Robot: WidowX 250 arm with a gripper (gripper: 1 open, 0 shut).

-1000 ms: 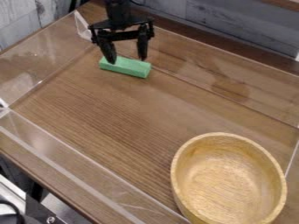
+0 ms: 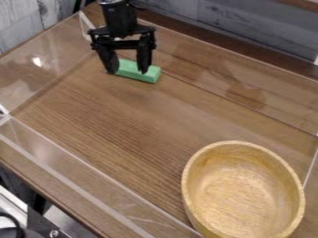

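My gripper (image 2: 126, 58) is a black two-fingered tool at the upper left of the table, coming down from the top. It stands open over a green block (image 2: 141, 74), with one finger on either side near the block. The block lies flat on the wooden table (image 2: 149, 139), partly hidden by the gripper; whether the fingers touch it cannot be told.
A round wooden bowl (image 2: 243, 191) sits at the lower right. The middle and upper right of the table are clear. The table's left edge shows near the frame's left side.
My gripper has come lower and toward the viewer over the green block, which now shows less behind it.
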